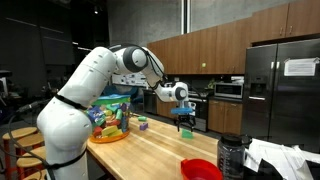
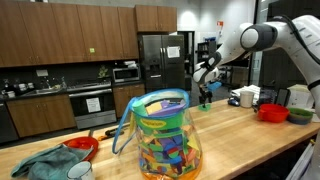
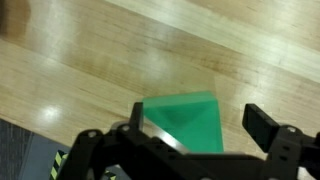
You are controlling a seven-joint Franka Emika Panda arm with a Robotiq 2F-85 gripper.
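A green block (image 3: 195,125) lies on the wooden table, between and just ahead of the black fingers in the wrist view. Its lower part there is partly hidden by the gripper. My gripper is open, with a fingertip to either side of the block's outline. From the first exterior view, the gripper (image 1: 184,121) hangs above the table near the green block (image 1: 187,134), apart from it. In the second exterior view the green block (image 2: 204,108) is small, under the gripper.
A multicoloured basket (image 1: 108,122) stands left of the block. Nearer the camera are a red bowl (image 1: 198,169), a black canister (image 1: 230,155) and white cloth (image 1: 288,158). Bare tabletop (image 1: 150,152) lies in front of the block.
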